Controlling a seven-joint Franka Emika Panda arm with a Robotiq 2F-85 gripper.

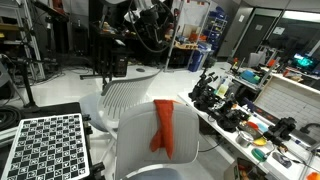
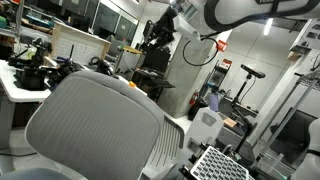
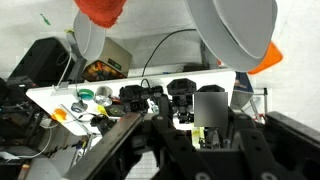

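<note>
A red-orange cloth hangs over the backrest of a grey chair in exterior view 1. The wrist view shows part of that cloth at its top left edge. High above the chairs, my gripper hangs from the white arm, clear of the cloth. Its dark fingers stand open at the bottom of the wrist view, and I see nothing held between them.
A second chair stands behind the first. The long white workbench carries many tools and dark devices. A checkered board lies at the left. Open air surrounds the arm.
</note>
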